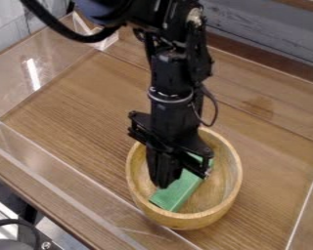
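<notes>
My black gripper [164,166] reaches down into a wooden bowl [217,205] on the right half of the table, its fingers low inside the bowl at the left part. A green rectangular block [175,195] lies in the bowl, partly under the gripper, just right of and below the fingertips. The fingers look close together; whether anything is between them is hard to see, as the gripper body hides part of the block.
The wooden tabletop [74,117] is clear to the left and behind. Clear rails run along its left and front edges, with a pale wall at the back and cables at the lower left.
</notes>
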